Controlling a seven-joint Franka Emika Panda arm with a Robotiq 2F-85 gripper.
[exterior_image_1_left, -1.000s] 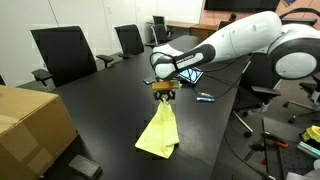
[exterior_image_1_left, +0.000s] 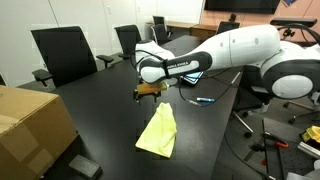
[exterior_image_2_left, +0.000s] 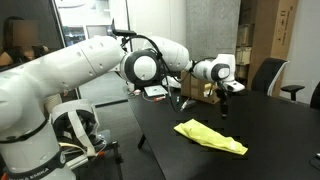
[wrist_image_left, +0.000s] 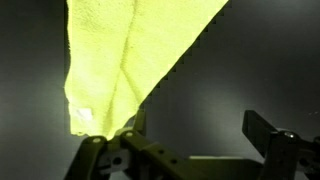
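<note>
A yellow cloth (exterior_image_1_left: 157, 131) lies spread on the dark table, one end a little bunched; in exterior view 2 the same cloth (exterior_image_2_left: 210, 136) stretches across the tabletop. My gripper (exterior_image_1_left: 149, 92) hangs above the table just past the cloth's far end, on the side toward the chairs. Its fingers stand wide apart in the wrist view, where the gripper has only bare dark table between its tips. There the cloth (wrist_image_left: 120, 55) fills the upper left, with a white tag by its lower corner, close to the left fingertip.
A large cardboard box (exterior_image_1_left: 35, 125) stands at the table's left, with a small dark object (exterior_image_1_left: 85, 166) near it. A blue-and-white item (exterior_image_1_left: 205, 99) lies on the right. Office chairs (exterior_image_1_left: 64, 50) line the far edge. Left of the cloth the table is otherwise clear.
From above the cloth's far end, my gripper has moved left and somewhat toward the camera, off the cloth. The cloth's raised end has settled lower.
</note>
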